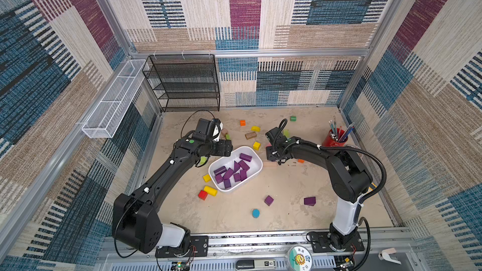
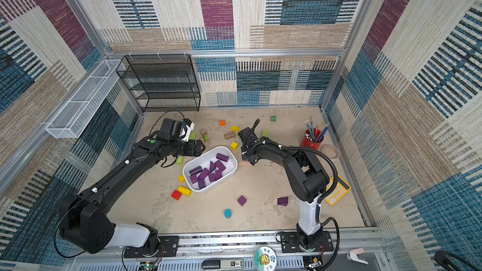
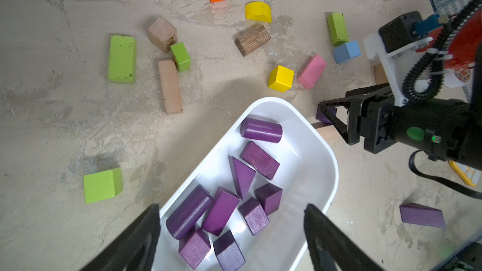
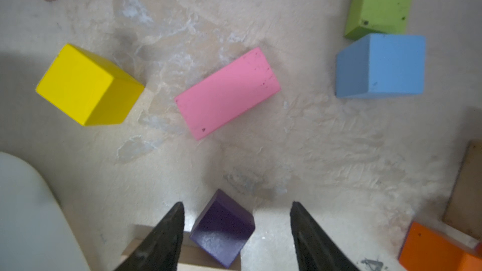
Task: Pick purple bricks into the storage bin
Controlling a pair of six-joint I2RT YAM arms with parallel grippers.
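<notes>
A white oval bin (image 1: 256,173) holds several purple bricks (image 3: 260,159). My open left gripper hangs above it. My right gripper stands open just beside the bin's right end, around a dark purple cube (image 4: 223,228) that sits against a pale wooden block (image 4: 135,256); whether the fingers touch it I cannot tell. Two more purple bricks lie on the near table, one at middle (image 1: 269,200) and one (image 1: 309,200) to the right.
Other coloured blocks surround the bin, among them pink (image 4: 226,92), yellow (image 4: 90,85) and blue (image 4: 379,65) ones. A red pen cup (image 2: 311,140) stands at right, a wire rack (image 1: 180,82) at back left. The near middle table is fairly clear.
</notes>
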